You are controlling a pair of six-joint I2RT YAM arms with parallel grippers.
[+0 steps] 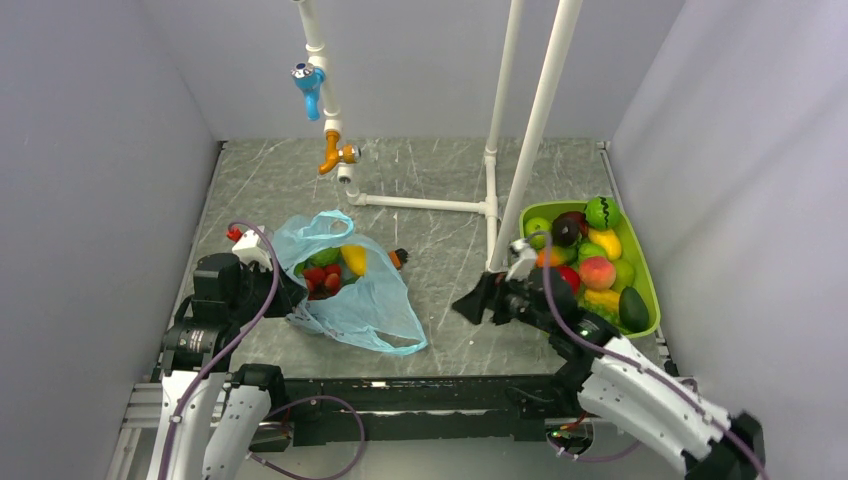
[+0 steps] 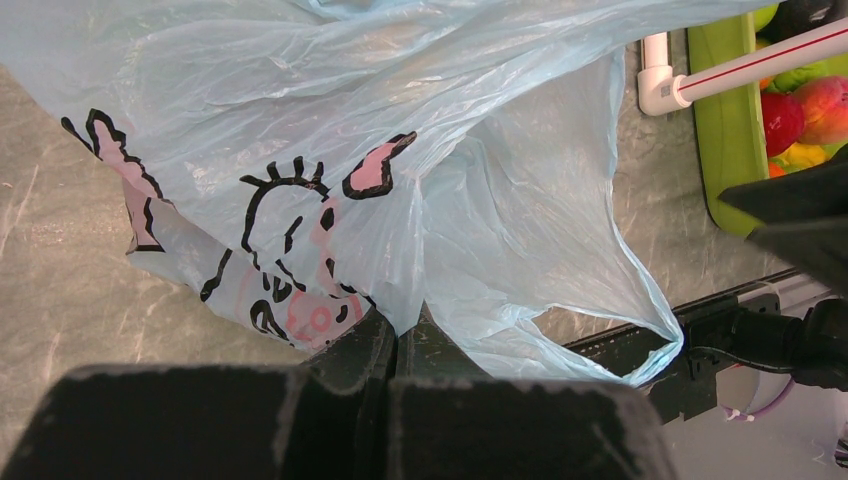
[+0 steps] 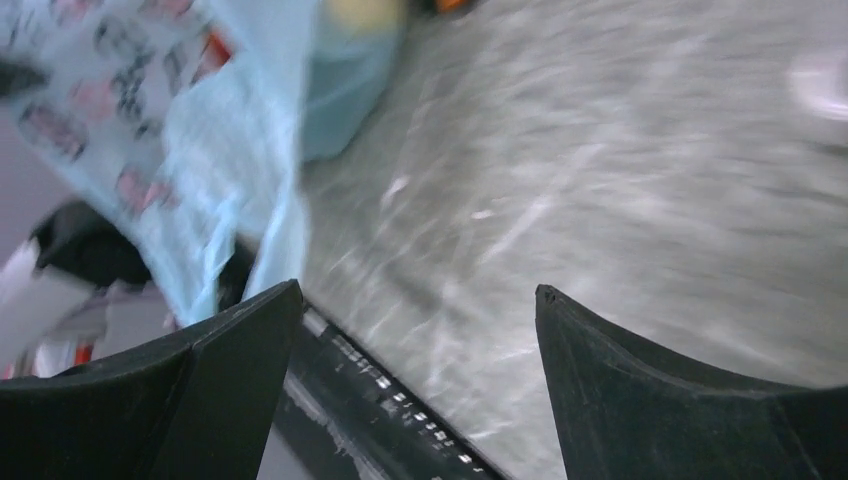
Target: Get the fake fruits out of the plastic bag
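Note:
The pale blue plastic bag [image 1: 385,305] lies open on the left of the table, a yellow fruit [image 1: 354,260], red fruits [image 1: 322,279] and green ones showing in its mouth. My left gripper is shut on the bag's edge, whose film runs up to its fingertips. Over the table between bag and basket, my right gripper [image 1: 476,306] stands open. Bare table shows between its fingers in the right wrist view, which is blurred. The light green basket [image 1: 655,298] at the right holds several fruits, among them a peach [image 1: 597,272] and a small watermelon [image 1: 603,214].
White pipes [image 1: 425,204] run along the back and rise between bag and basket. A small orange and black thing [image 1: 398,258] sits against the bag's right side. Table is otherwise clear between the bag and the right arm.

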